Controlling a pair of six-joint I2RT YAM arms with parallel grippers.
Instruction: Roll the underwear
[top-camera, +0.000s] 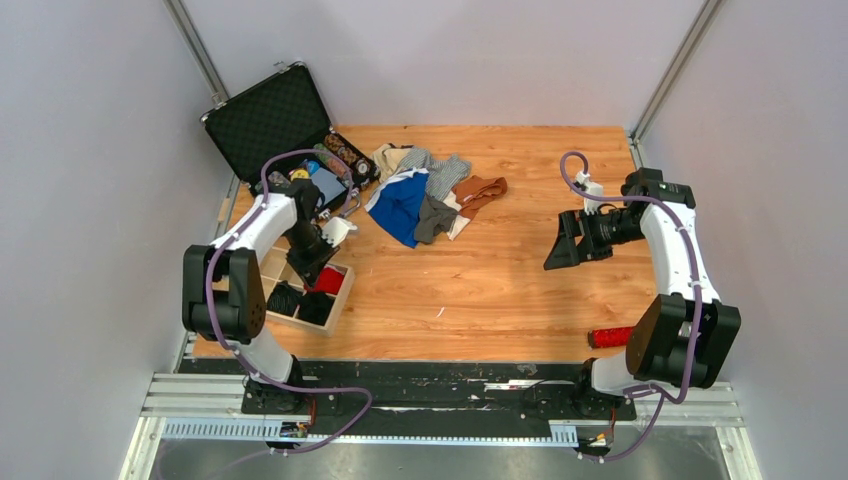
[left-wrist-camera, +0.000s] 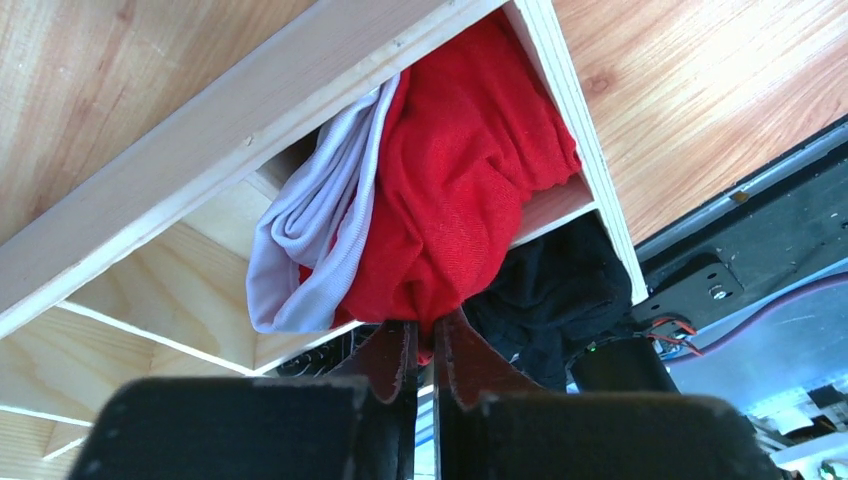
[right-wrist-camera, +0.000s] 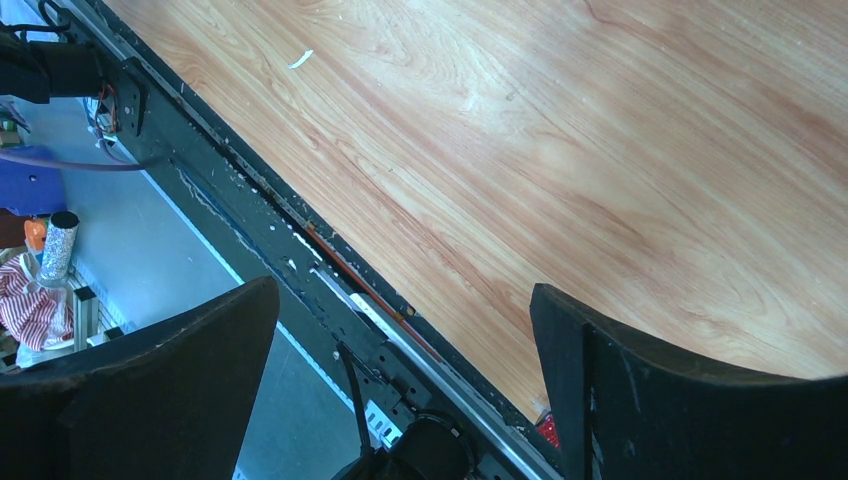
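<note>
The red underwear (left-wrist-camera: 450, 180) with its pale lavender band (left-wrist-camera: 320, 230) is bunched in a corner compartment of the wooden divided box (top-camera: 337, 305). My left gripper points down into the box and is shut, a thin fold of red cloth showing between its fingertips. From above, that red cloth (top-camera: 328, 280) is partly covered by the left arm. My right gripper (top-camera: 566, 240) hangs over the bare table at the right, its fingers (right-wrist-camera: 190, 370) wide apart and empty.
Dark rolled items (top-camera: 284, 299) and black cloth (top-camera: 316, 308) fill neighbouring compartments; others are empty. A clothes pile (top-camera: 420, 195) lies at the back. An open case (top-camera: 270, 120) stands back left, a red roll (top-camera: 608, 337) front right. The table's middle is clear.
</note>
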